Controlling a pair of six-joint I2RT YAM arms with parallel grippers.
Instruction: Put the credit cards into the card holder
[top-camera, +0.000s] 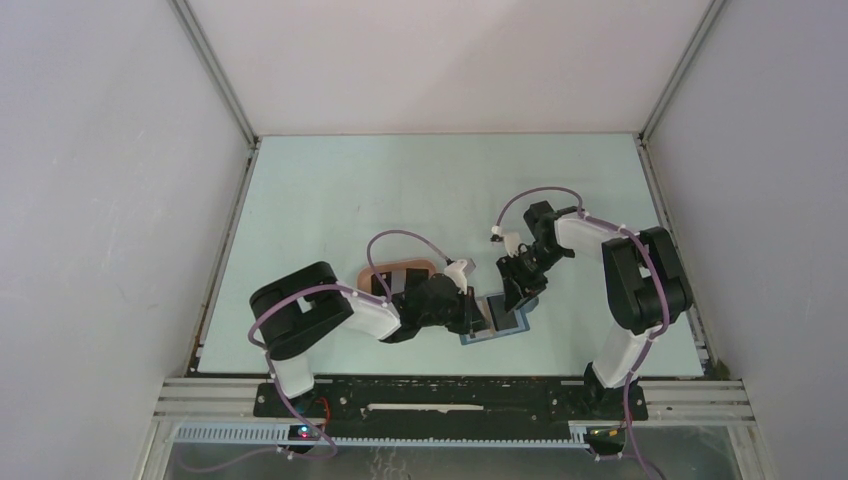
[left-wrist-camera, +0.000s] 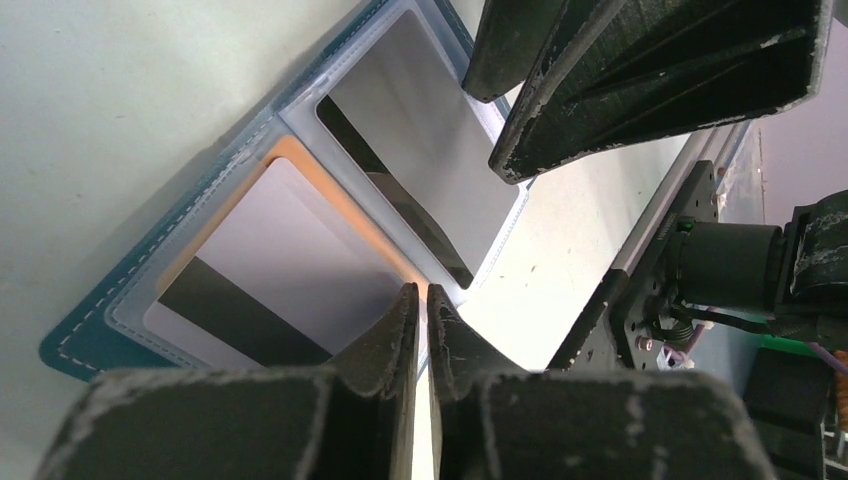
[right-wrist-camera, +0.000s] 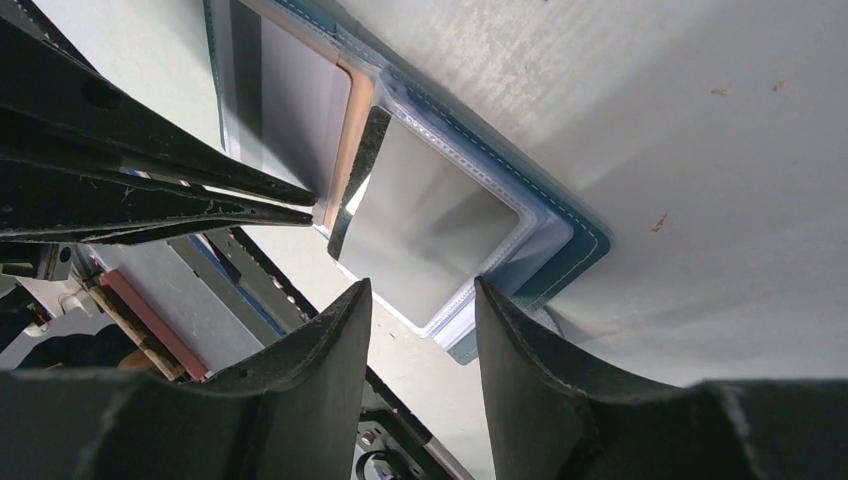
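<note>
The open blue card holder (top-camera: 508, 317) lies flat on the table. Its left pocket shows a pale card with a dark stripe (left-wrist-camera: 245, 310) inside an orange border. In the other pocket sits a grey card (right-wrist-camera: 425, 215), its dark strip showing near the holder's middle. My left gripper is shut on the holder's edge by the orange border; the pinched bit is mostly hidden. Over the grey card's outer end, my right gripper stands partly open, fingers apart, with nothing gripped between them.
An orange tray (top-camera: 400, 265) holding dark cards is partly hidden behind the left arm. The table's front edge and a black rail (top-camera: 450, 393) run close to the holder. Behind both arms the table is bare.
</note>
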